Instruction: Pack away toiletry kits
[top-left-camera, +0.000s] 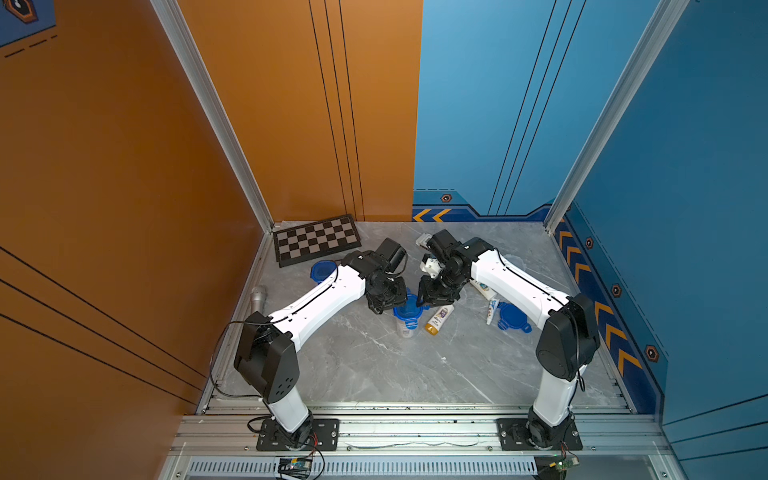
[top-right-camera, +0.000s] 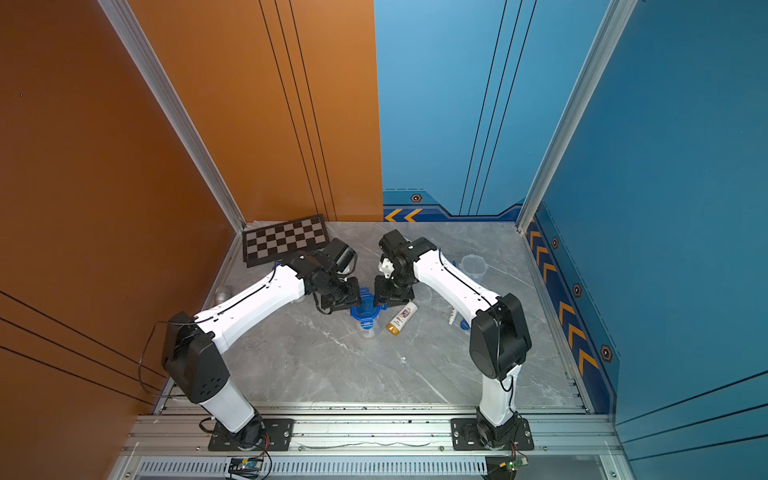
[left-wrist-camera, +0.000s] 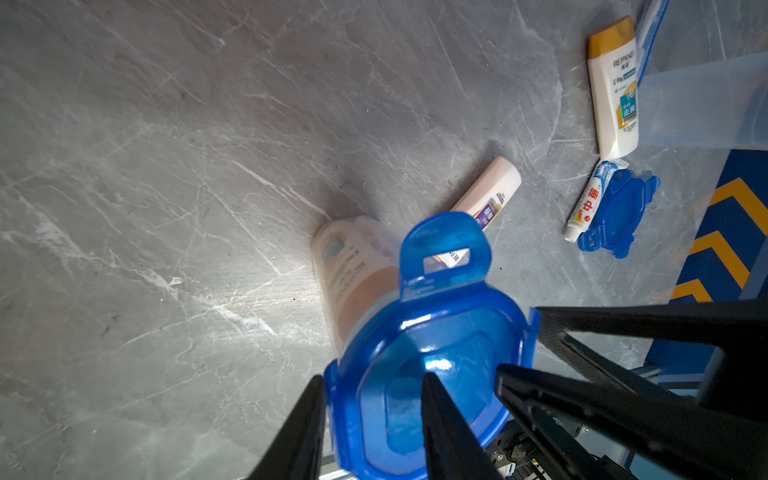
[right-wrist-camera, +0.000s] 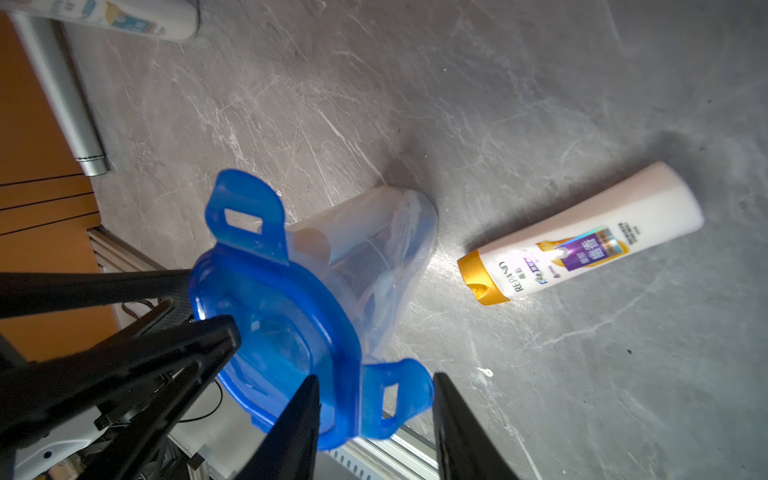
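Note:
A translucent container (right-wrist-camera: 376, 264) with toiletries inside stands at mid-table under a blue lid (left-wrist-camera: 424, 376) with flap tabs. My left gripper is at the lid's edge, shut on it. My right gripper is at the opposite side, part open around a tab of the lid; whether it touches the tab I cannot tell. A white bottle with gold cap (right-wrist-camera: 580, 232) lies right of the container. Farther right are another bottle (left-wrist-camera: 612, 88), a toothpaste tube (left-wrist-camera: 592, 200) and a loose blue lid (left-wrist-camera: 622, 209).
A checkered board (top-left-camera: 316, 240) lies at the back left, with a blue lid (top-left-camera: 323, 270) before it. An empty translucent container (top-right-camera: 473, 265) is at the back right. The front of the table is largely clear.

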